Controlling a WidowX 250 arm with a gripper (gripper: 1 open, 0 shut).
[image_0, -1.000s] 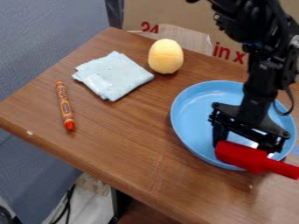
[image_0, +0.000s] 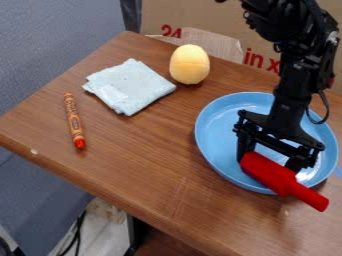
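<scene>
My black gripper (image_0: 274, 145) hangs low over the blue plate (image_0: 214, 124) on the right of the table. A red cylindrical object (image_0: 282, 182) lies at its fingertips, slanting down to the right over the plate's front rim. The fingers partly hide one another, so whether they grip it is unclear.
A folded pale cloth (image_0: 130, 86), a yellow rounded object (image_0: 190, 64) and an orange stick with a red tip (image_0: 74, 122) lie on the wooden table (image_0: 147, 180). A cardboard box (image_0: 201, 15) stands behind. The table's front left is clear.
The red object has turned, its right end now lower toward the front and its left end higher. The gripper has shifted slightly with it.
</scene>
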